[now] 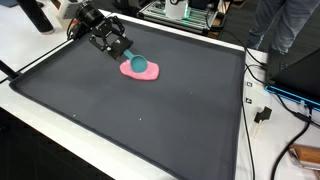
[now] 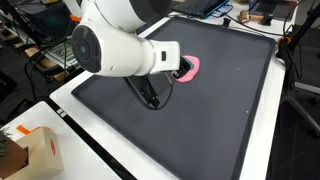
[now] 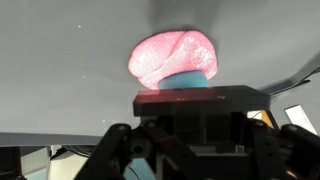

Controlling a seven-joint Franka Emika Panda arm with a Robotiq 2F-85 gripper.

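A teal cup (image 1: pixel 138 63) is tipped with its open mouth showing, over a flat pink piece (image 1: pixel 150 73) that looks like a cloth or mat. My gripper (image 1: pixel 123 52) is shut on the cup from its left side in exterior view 1. In the wrist view a blue strip of the cup (image 3: pixel 185 80) shows just past the dark fingers (image 3: pixel 165 103), with the pink piece (image 3: pixel 172 53) behind it. Whether the cup touches the pink piece cannot be told. From exterior view 2, the arm hides most of the cup, and the pink piece (image 2: pixel 192 75) shows beside the gripper.
The dark grey tabletop (image 1: pixel 150 115) is bare in front of and to the right of the pink piece. A pale rim (image 1: pixel 50 130) borders it. Cables and a dark device (image 1: pixel 297 78) lie beyond the right edge.
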